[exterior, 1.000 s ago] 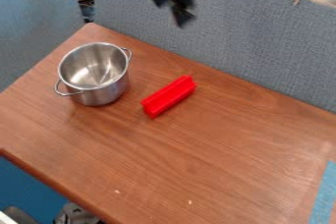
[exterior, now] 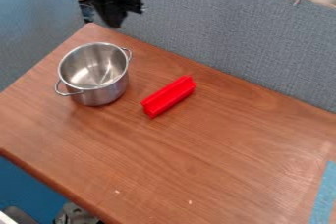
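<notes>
A dark gripper (exterior: 110,8) hangs at the top, above and behind the steel pot (exterior: 93,88); its fingers are too dark and small to show whether they are open or shut. The pot, with two side handles, stands upright on the left of the wooden table, and I see nothing inside it. A red bar-shaped object (exterior: 170,95) lies diagonally to the right of the pot, apart from it.
Grey padded panels (exterior: 223,41) line the back and left of the table. The right and front of the tabletop are clear. A blue strip (exterior: 321,194) lies at the right edge.
The gripper has moved left across the top of the view, from behind the red object to over the back of the pot. The pot and red object have not moved.
</notes>
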